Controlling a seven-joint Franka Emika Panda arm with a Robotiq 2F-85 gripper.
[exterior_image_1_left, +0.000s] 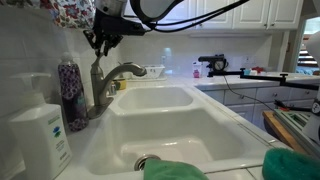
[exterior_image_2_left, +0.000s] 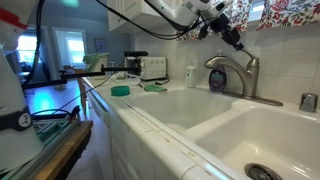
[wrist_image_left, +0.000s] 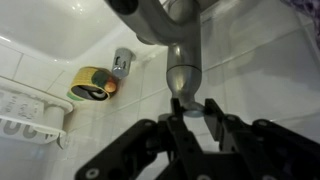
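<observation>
A brushed-metal faucet (exterior_image_1_left: 129, 69) stands at the back edge of the white double sink (exterior_image_1_left: 170, 124), its lever handle (exterior_image_2_left: 252, 69) pointing upward. My gripper (exterior_image_1_left: 99, 51) comes down from above onto the top of that handle. In the wrist view, the handle's narrow tip (wrist_image_left: 184, 78) reaches in between the dark fingertips, and the gripper appears shut on it. The second exterior view has the gripper (exterior_image_2_left: 239, 47) just above and touching the lever's end, though the exact contact is small there.
A white soap bottle (exterior_image_1_left: 43, 132) and a purple patterned bottle (exterior_image_1_left: 72, 94) stand along the wall left of the faucet. A green cloth (exterior_image_1_left: 172, 171) lies at the near sink edge. A toaster (exterior_image_2_left: 154, 68) sits on the far counter. Both basins look empty.
</observation>
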